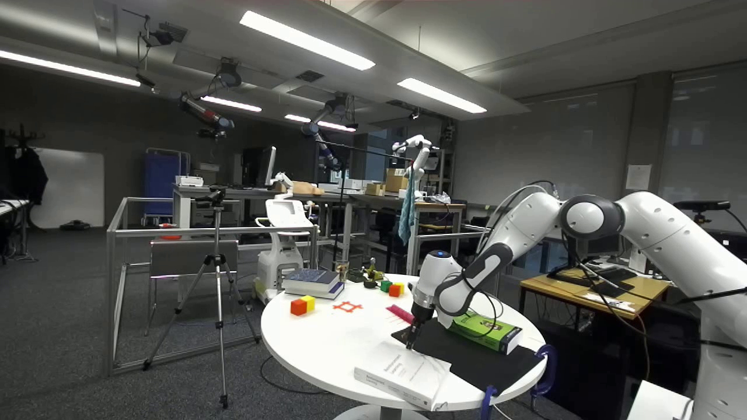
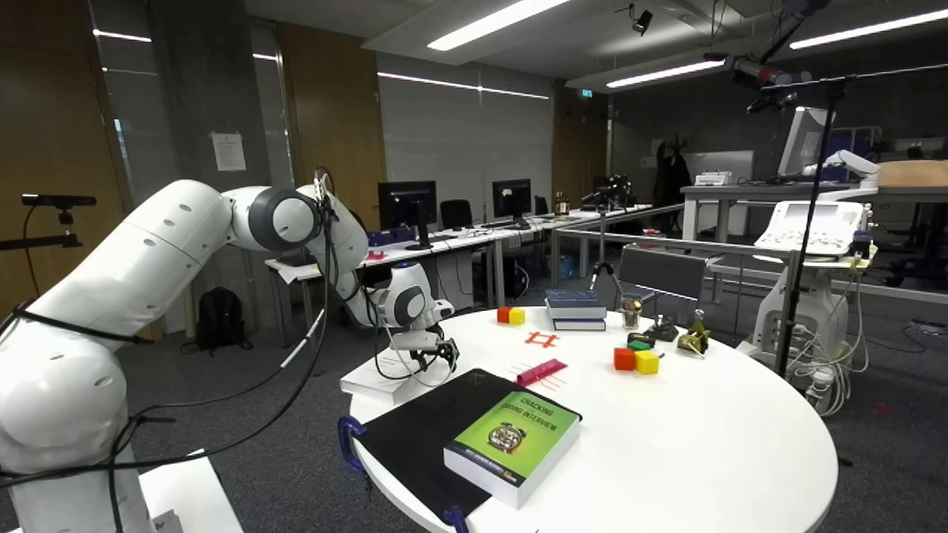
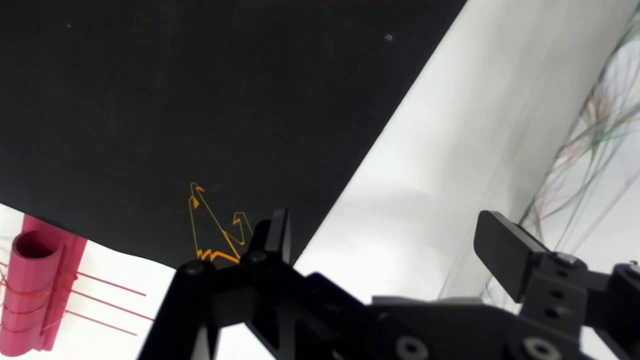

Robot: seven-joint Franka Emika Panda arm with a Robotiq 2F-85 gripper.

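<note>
My gripper (image 1: 411, 342) points down at the table, right beside the thick white book (image 1: 402, 374). In the wrist view its fingers (image 3: 505, 252) stand well apart, so it is open. White book surface (image 3: 420, 180) shows beneath and between them, with coloured lines on the cover at the right. Contact between fingers and book cannot be made out. From the other side, the arm's hand partly covers the white book (image 2: 378, 380). A green book (image 2: 517, 435) lies flat on the black mat (image 2: 418, 431).
On the round white table (image 2: 711, 426) sit red and yellow blocks (image 2: 636, 360), a pink holder (image 2: 540, 371), an orange frame (image 2: 541, 339) and stacked blue books (image 2: 575, 310). Blue clamps (image 1: 550, 367) grip the edge. The white book lies close to the rim.
</note>
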